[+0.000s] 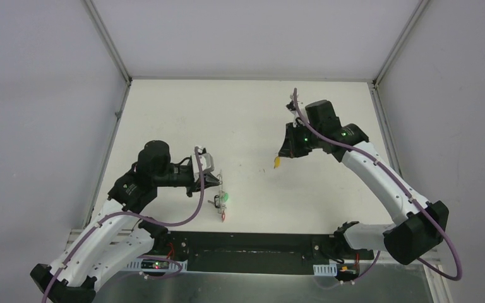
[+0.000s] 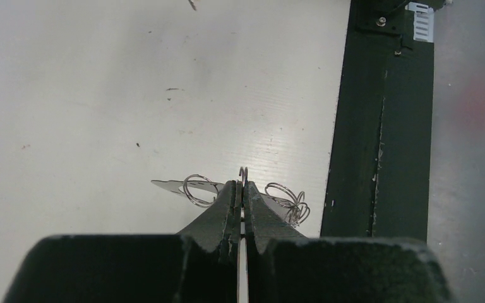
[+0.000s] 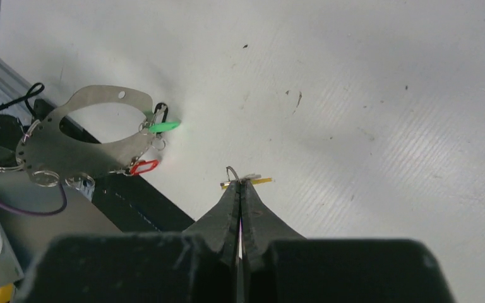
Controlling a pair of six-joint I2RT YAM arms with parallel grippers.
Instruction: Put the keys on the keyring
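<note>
The keyring is a flat silver metal plate (image 3: 57, 148) with a large hole and small wire rings around its edge. In the left wrist view it appears nearly edge-on, passing across the tips of my left gripper, which is shut on it. A green tag (image 3: 165, 127), a red tag (image 3: 144, 167) and a black clip (image 3: 160, 112) hang from its rings. A silver key with a yellow tag (image 1: 276, 162) hangs from my right gripper, shut on its wire ring, which pokes above those fingertips. Plate and silver key are well apart.
The white table (image 1: 246, 120) is bare between and behind the arms, apart from small dark marks. Along its front edge runs a dark strip (image 1: 252, 249). Purple cables (image 1: 183, 218) loop over both arms.
</note>
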